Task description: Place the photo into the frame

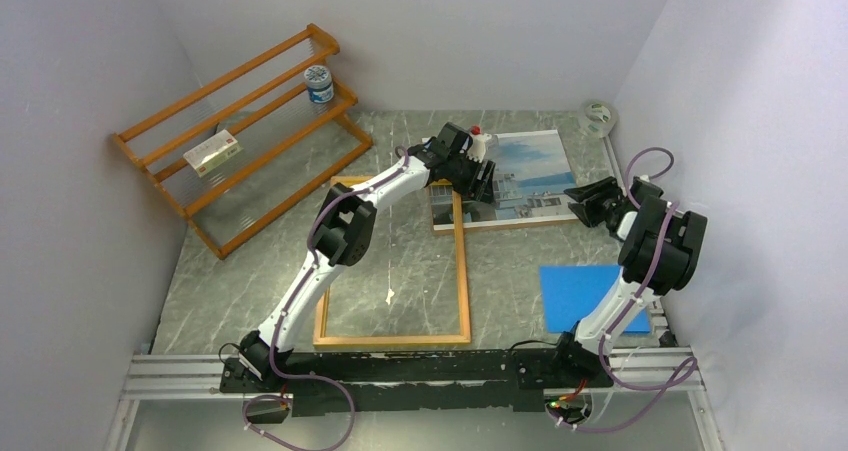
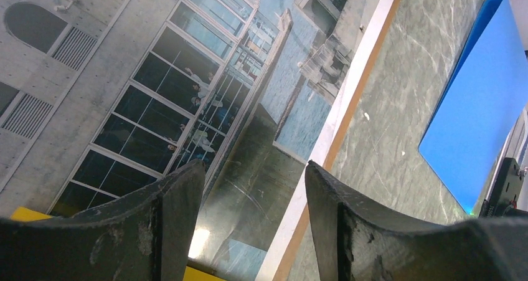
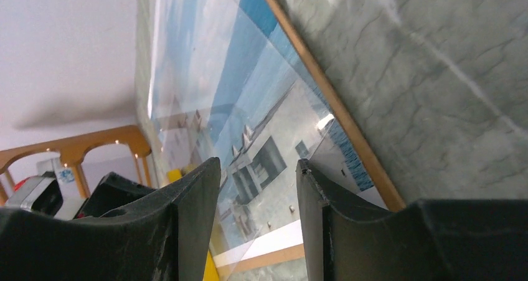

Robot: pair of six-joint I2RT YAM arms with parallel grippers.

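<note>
The photo (image 1: pixel 535 181), a blue-and-grey waterfront scene, lies on a brown-edged backing at the back centre, glossy as if under a clear sheet. Its left end overlaps the back right corner of the wooden frame (image 1: pixel 463 281). Over that left end is my left gripper (image 1: pixel 483 184); in its wrist view the fingers (image 2: pixel 177 212) stand apart above the printed surface, and whether they clamp anything is hidden. My right gripper (image 1: pixel 575 203) is at the photo's right front corner. Its fingers (image 3: pixel 198 212) are apart, with the photo's corner showing between them.
A blue folder (image 1: pixel 580 296) lies at the front right. Tape (image 1: pixel 597 118) sits in the back right corner. The wooden rack (image 1: pixel 240 136) on the left carries a tin (image 1: pixel 319 84) and a box (image 1: pixel 212 153). Bare table separates the frame and folder.
</note>
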